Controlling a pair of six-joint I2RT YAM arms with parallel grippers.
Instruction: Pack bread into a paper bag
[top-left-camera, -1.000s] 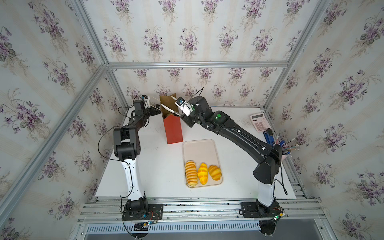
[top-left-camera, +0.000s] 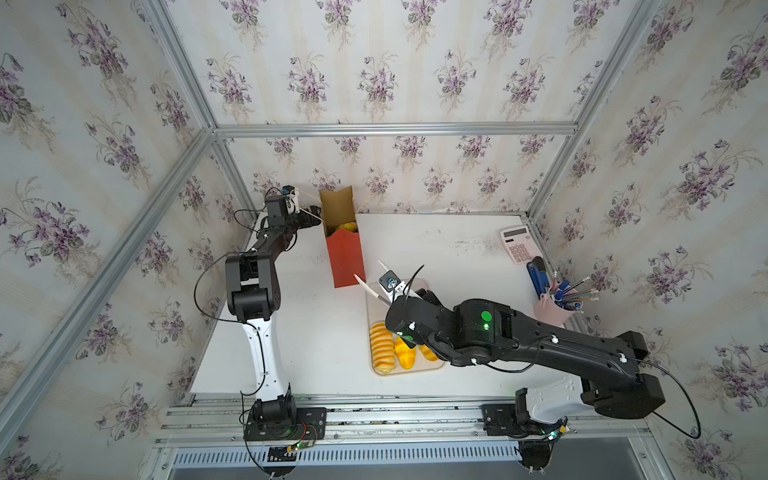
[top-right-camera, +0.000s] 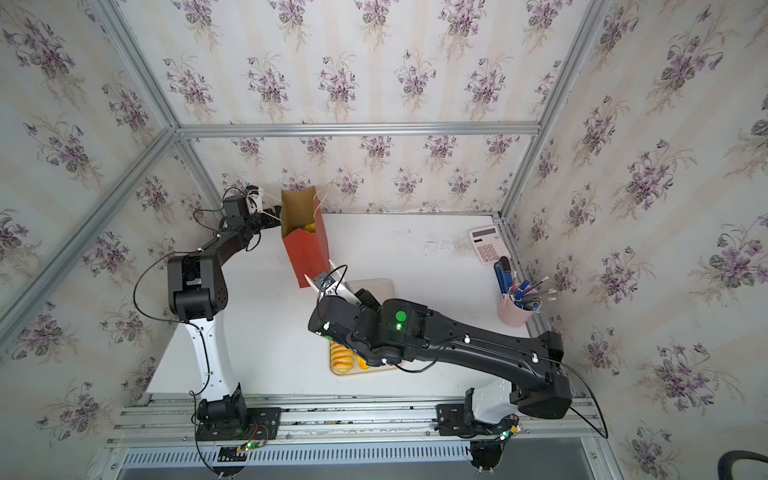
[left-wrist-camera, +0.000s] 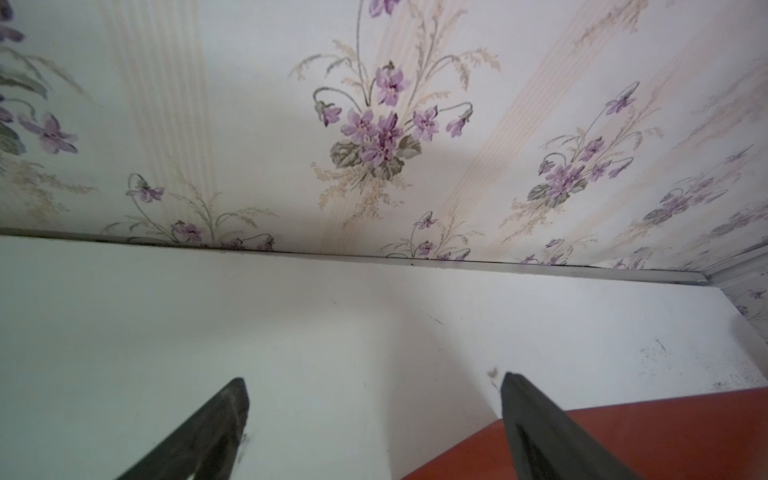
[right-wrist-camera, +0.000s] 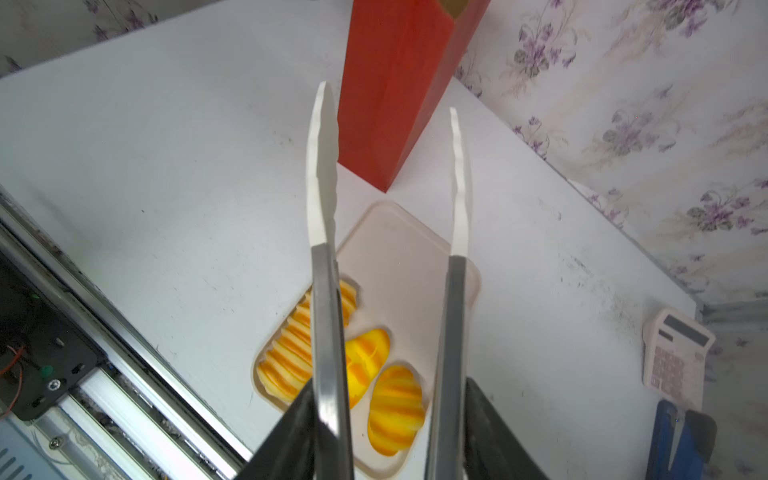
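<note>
The red paper bag (top-left-camera: 347, 260) stands upright on the table with its top open, and something yellow (top-left-camera: 348, 227) shows inside. Beside its upper left edge is my left gripper. Its dark fingers are spread with nothing between them; part of the bag appears behind the right one. My right gripper hangs over the tray (right-wrist-camera: 392, 248), long white-tipped fingers apart and empty. At the tray's near end lie a long ridged loaf (right-wrist-camera: 292, 352), a yellow bread (right-wrist-camera: 368, 352) and a rounder bread (right-wrist-camera: 396, 408). The right arm partly covers them in both top views.
A pink calculator (top-left-camera: 520, 244) lies at the right, with a pink cup (top-left-camera: 552, 308) of pens and a blue tool in front of it. Bare table stretches between bag and calculator, and left of the tray.
My right gripper has pulled back from the bag's opening toward the near side, coming over the tray. The left arm and the bag look unmoved.
</note>
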